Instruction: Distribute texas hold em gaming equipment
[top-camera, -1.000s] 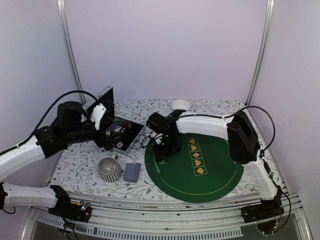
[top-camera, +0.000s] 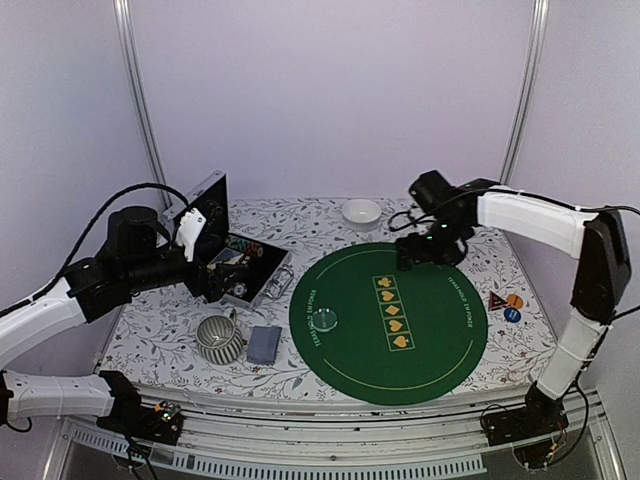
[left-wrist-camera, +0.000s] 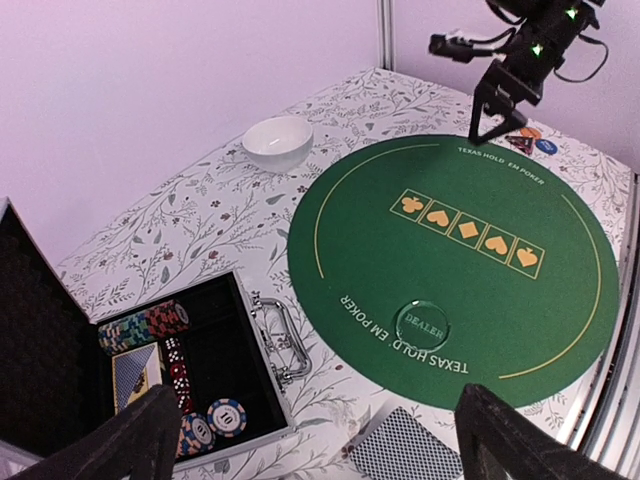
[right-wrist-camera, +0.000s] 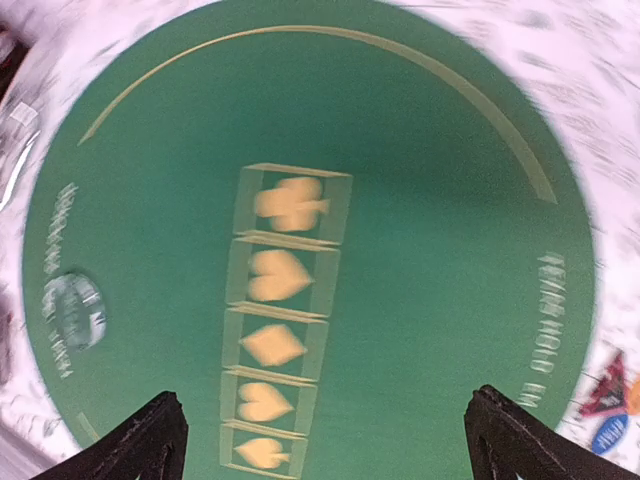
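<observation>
The green poker mat (top-camera: 350, 360) carries a clear dealer disc (left-wrist-camera: 422, 325) on its left side. An open case (top-camera: 270, 260) at left holds chip stacks (left-wrist-camera: 150, 322), dice (left-wrist-camera: 178, 370) and cards (left-wrist-camera: 135, 372). My left gripper (top-camera: 215, 280) hangs open over the case. My right gripper (top-camera: 425, 255), motion-blurred, is open above the back right of the mat. A grey card deck (top-camera: 263, 344) lies left of the mat's front.
A striped pot (top-camera: 219, 340) stands front left, a white bowl (top-camera: 361, 213) at the back. Small coloured markers (top-camera: 513, 312) lie right of the mat.
My right arm has swung from the dealer disc on the mat's left toward the back right, uncovering the disc. The left arm is essentially unchanged.
</observation>
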